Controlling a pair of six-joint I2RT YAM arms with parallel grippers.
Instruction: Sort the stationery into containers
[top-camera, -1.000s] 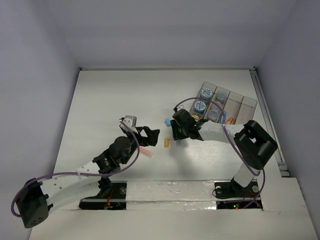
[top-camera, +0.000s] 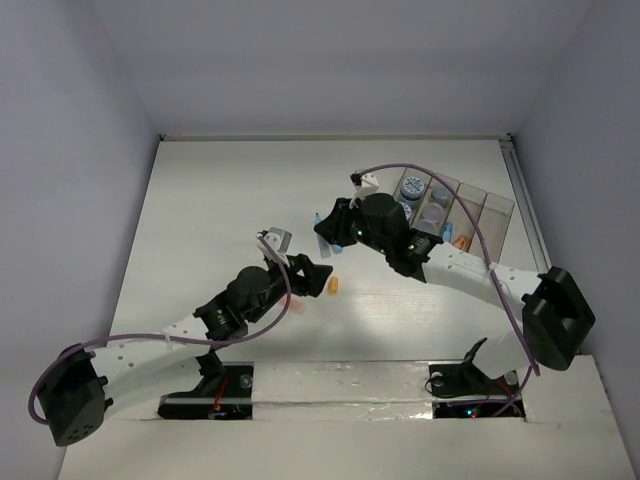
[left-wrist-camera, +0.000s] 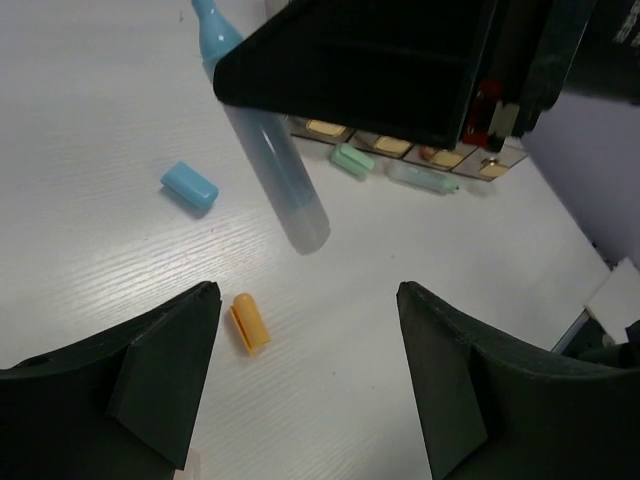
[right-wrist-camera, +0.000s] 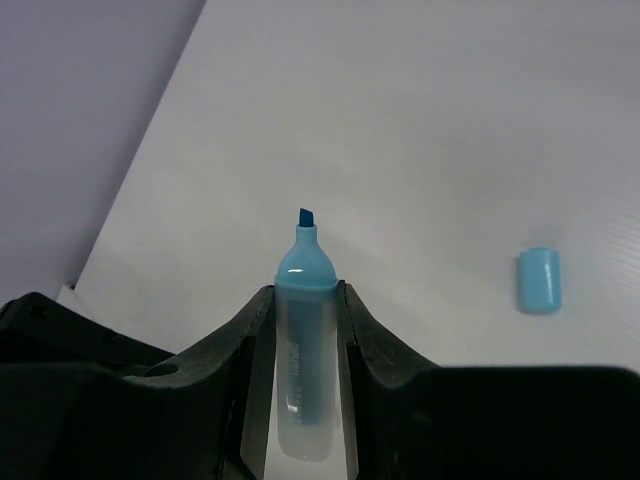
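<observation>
A blue marker (right-wrist-camera: 306, 360) without its cap, dark tip exposed, is clamped in my right gripper. In the left wrist view the same marker (left-wrist-camera: 275, 165) hangs above the table, tilted. My left gripper stands with its fingers apart and nothing between them, close to the right one. A blue cap (right-wrist-camera: 540, 281) lies on the table, and an orange cap (left-wrist-camera: 249, 322) lies nearer the left gripper. Partly covered by the left arm is a pink piece (top-camera: 294, 305).
Toward the right stands a divided container (top-camera: 494, 222) with round items, a blue piece (top-camera: 447, 231) and an orange piece (top-camera: 461, 242) in its compartments. A green cap (left-wrist-camera: 352, 160) and a pale green marker (left-wrist-camera: 422, 178) lie beside it. The table's left half is clear.
My right gripper has risen and moved left and away with the blue marker, toward the left gripper. The left gripper has shifted slightly right, now covering part of the pink piece.
</observation>
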